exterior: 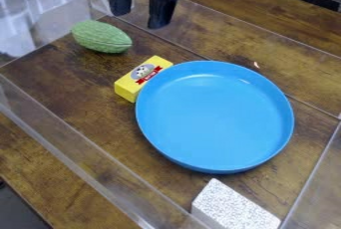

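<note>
My black gripper [142, 12] hangs at the top left, above and behind a green bumpy vegetable [102, 37], its two fingers apart with nothing visible between them; its upper part is cut off by the frame. A yellow box [142, 78] with a printed picture lies on the wooden surface just left of a large blue plate [213, 116].
A white speckled block [234, 205] lies at the front right. Clear walls [48, 123] edge the wooden work area. Bare wood shows at the front left and behind the plate.
</note>
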